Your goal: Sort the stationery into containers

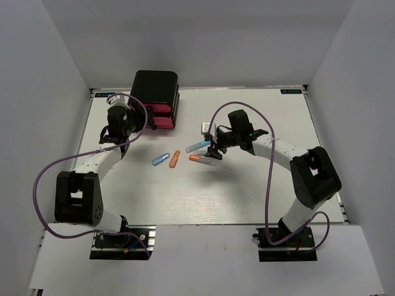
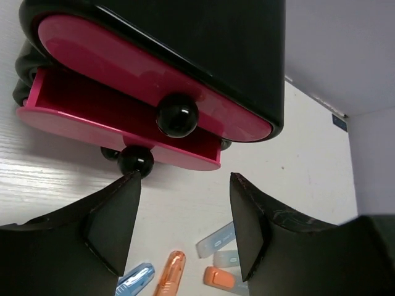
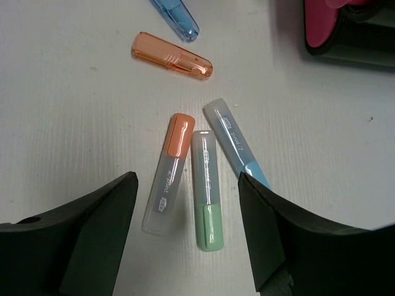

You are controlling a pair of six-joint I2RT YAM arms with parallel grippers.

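Observation:
Three clear pens lie close together on the table, one orange-ended (image 3: pixel 168 174), one green-ended (image 3: pixel 207 185) and one blue-ended (image 3: pixel 233 137). Over them hangs my right gripper, open and empty. A short orange piece (image 3: pixel 171 55) and a short blue piece (image 3: pixel 176 17) lie apart from the pens. In the left wrist view, my open left gripper is in front of the black drawer cabinet (image 2: pixel 203 37). Its upper drawer (image 2: pixel 117 55) is shut, while the lower drawer (image 2: pixel 74 120) stands partly open; the visible part of its inside is empty.
Round black knobs (image 2: pixel 177 115) stick out from the drawer fronts close to my left fingers. A small white camera mount (image 1: pixel 205 127) sits on the right gripper in the top view, partly covered. The table's right side and front are clear.

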